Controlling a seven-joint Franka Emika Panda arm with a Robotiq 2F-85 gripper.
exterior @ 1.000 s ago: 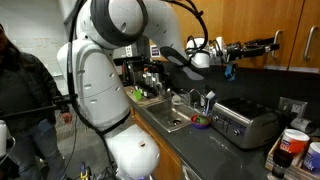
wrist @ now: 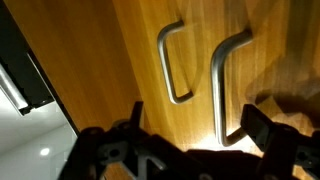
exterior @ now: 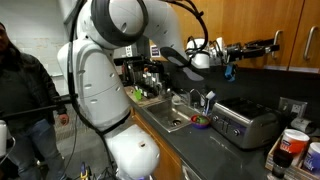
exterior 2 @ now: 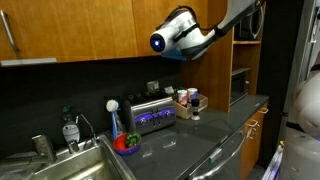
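Two metal bar handles sit on the wooden cabinet doors in the wrist view: a nearer handle [wrist: 217,95] and a second handle [wrist: 166,65] to its left. My gripper is open, its dark fingers [wrist: 256,124] spread wide at the lower part of that view. The nearer handle's lower end lies in the gap, close to the right finger; whether they touch I cannot tell. In exterior view 1 the arm reaches along the upper cabinet [exterior: 255,20], with the gripper [exterior: 275,44] against its lower front. The fingertips are hard to make out in exterior view 2.
Below the arm, a toaster [exterior: 243,125] stands on the dark counter [exterior: 215,155]. A box with cups [exterior 2: 187,98] is at the counter's right in exterior view 2. The sink [exterior 2: 85,168] and a red bowl [exterior 2: 126,143] lie left of the toaster there.
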